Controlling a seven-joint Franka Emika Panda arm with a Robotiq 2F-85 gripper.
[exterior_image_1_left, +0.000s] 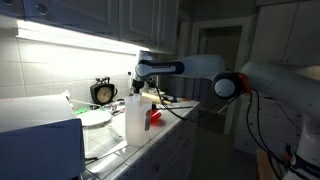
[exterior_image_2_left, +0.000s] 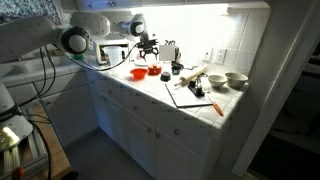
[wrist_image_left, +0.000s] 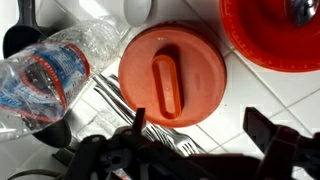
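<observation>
A round orange-red lid (wrist_image_left: 203, 80) with a raised oblong handle (wrist_image_left: 168, 85) lies below my gripper in the wrist view. The fingers are wide apart with nothing between them, one dark finger (wrist_image_left: 270, 140) at the right and the other at the lower middle. My gripper (exterior_image_2_left: 148, 48) hangs above the counter in exterior view 2. A red bowl (wrist_image_left: 270, 35) with a metal utensil in it is at the upper right of the wrist view. At the left, a clear plastic bottle (wrist_image_left: 55, 80) lies near the lid.
Forks (wrist_image_left: 178, 138) lie partly under the lid, and a spoon (wrist_image_left: 137, 10) is above it. Dark utensils crowd the left edge of the wrist view. A cutting board (exterior_image_2_left: 190, 95) and pale bowls (exterior_image_2_left: 217, 81) stand farther right along the counter.
</observation>
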